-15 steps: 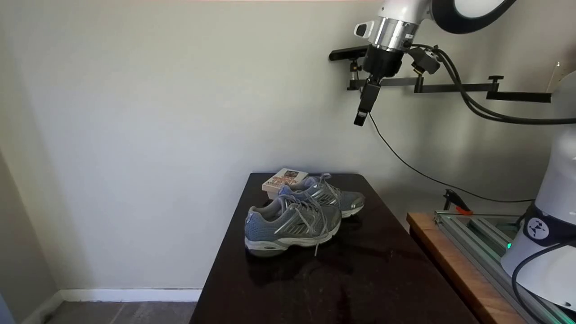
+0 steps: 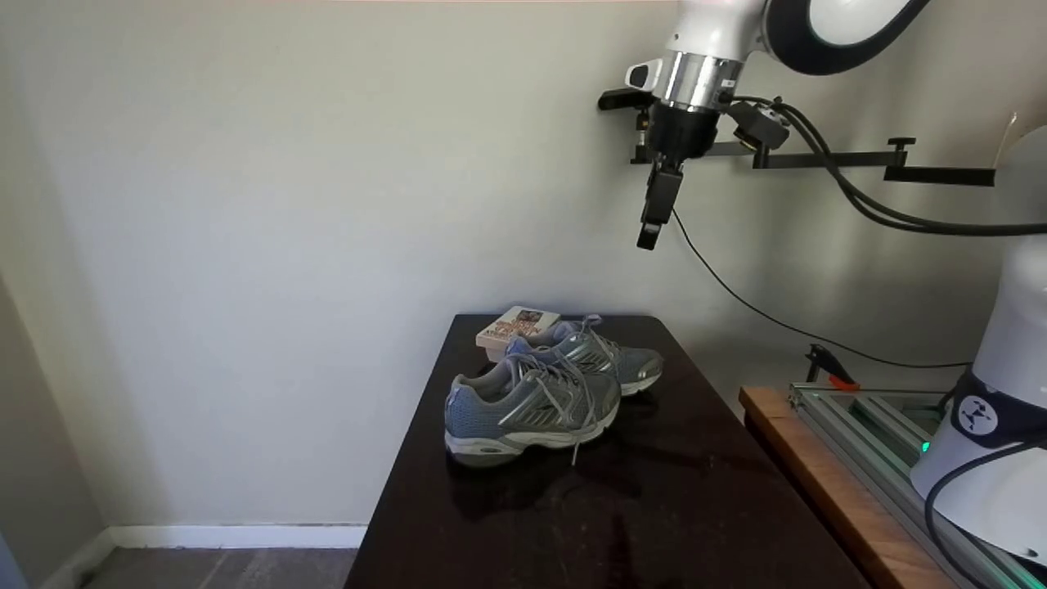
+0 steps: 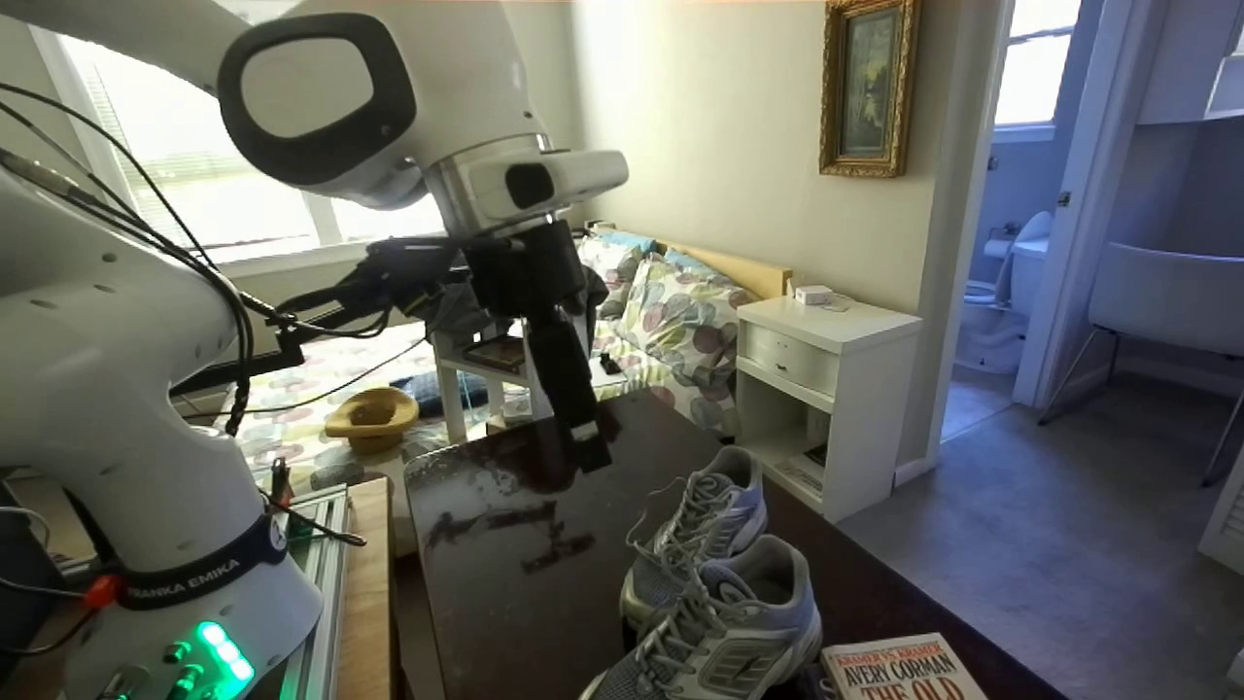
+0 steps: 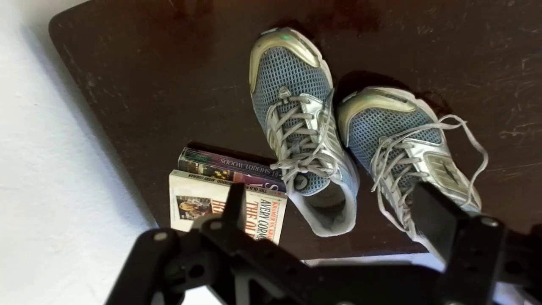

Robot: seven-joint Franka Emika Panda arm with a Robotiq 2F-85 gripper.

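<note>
Two grey-blue running shoes stand upright side by side on a dark table (image 2: 687, 491). In the wrist view one shoe (image 4: 292, 81) is in the middle with its laces tied. The other shoe (image 4: 391, 122) lies to its right, a loose lace looping outward, its heel hidden behind a finger. By the first shoe's heel sit two stacked paperbacks, the cream one (image 4: 188, 223) on top and a purple one (image 4: 223, 165) beneath. My gripper (image 2: 647, 239) hangs high above the table, clear of everything. Its fingers (image 4: 437, 218) are wide apart with nothing between them.
A wall runs along the table's far side in the first exterior view. The wooden robot bench (image 2: 815, 471) adjoins the right side. Bare tabletop (image 3: 501, 560) lies between the shoes and the robot base. A white nightstand (image 3: 875, 408) stands beyond the table.
My gripper has come down a little and shifted slightly left in the first exterior view. The shoes and books have stayed put.
</note>
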